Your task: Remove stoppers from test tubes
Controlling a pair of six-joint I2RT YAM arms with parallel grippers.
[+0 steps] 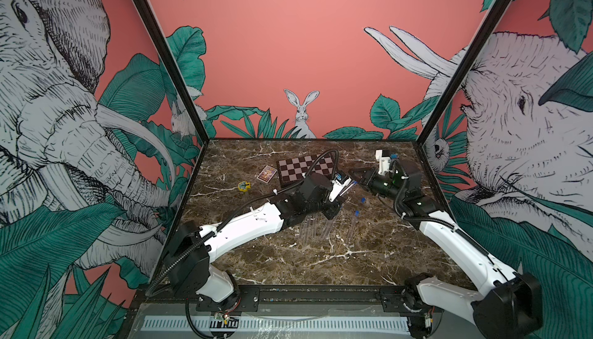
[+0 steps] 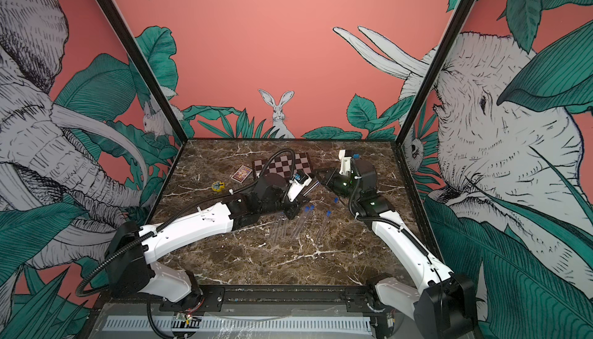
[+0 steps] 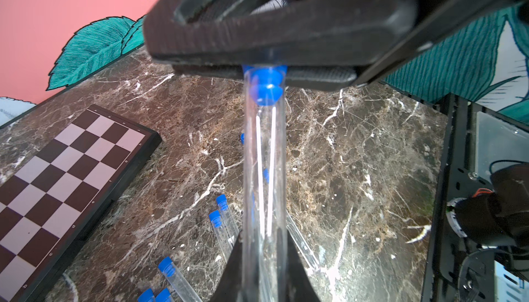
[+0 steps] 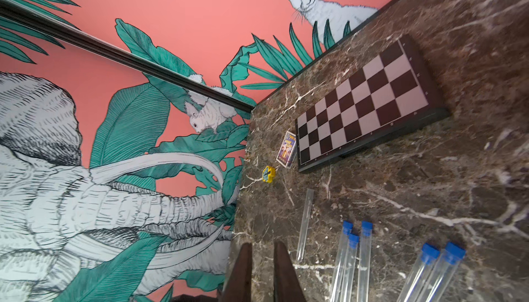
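Observation:
My left gripper is shut on a clear test tube (image 3: 264, 181), raised above the table with its blue stopper (image 3: 266, 90) upward. In the left wrist view the dark fingers of my right gripper cross just at the stopper; whether they touch it I cannot tell. In the right wrist view my right gripper is part open, with nothing visible between its tips. More stoppered tubes (image 4: 363, 258) lie on the table, and a tube without a visible stopper (image 4: 305, 225) lies apart from them.
A checkerboard (image 4: 363, 103) lies at the back of the marble table (image 1: 228, 252), with a card pack (image 4: 286, 149) and a small yellow object (image 4: 269, 173) to its left. The front of the table is mostly clear.

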